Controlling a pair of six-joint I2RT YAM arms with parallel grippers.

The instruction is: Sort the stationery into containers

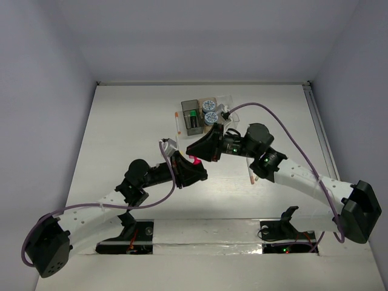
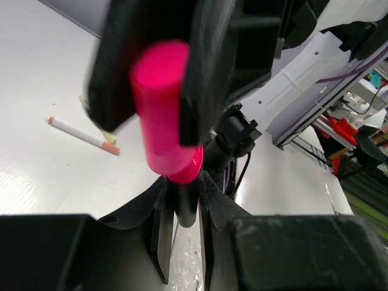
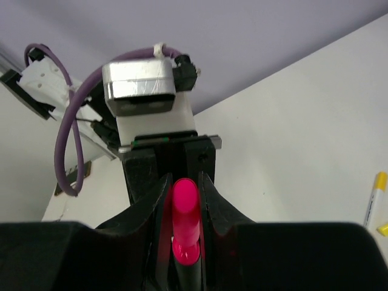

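Note:
A pink-capped marker [image 1: 194, 160] is held between my two grippers above the middle of the table. In the left wrist view its dark lower end sits between the fingers of my left gripper, which is shut on it. The pink cap [image 2: 160, 103] rises toward the right gripper's dark fingers. From the right wrist view, my right gripper is shut on the pink cap [image 3: 185, 206]; a second pink part and the dark body show below. In the top view both grippers hide most of the marker.
A grey compartment box [image 1: 190, 105] holds a green-capped marker [image 1: 193, 119]; two round blue-and-white lids [image 1: 210, 105] sit beside it. An orange-ended white pen [image 2: 85, 135] and a yellow-capped pen [image 3: 379, 182] lie on the table. Free table lies to the left.

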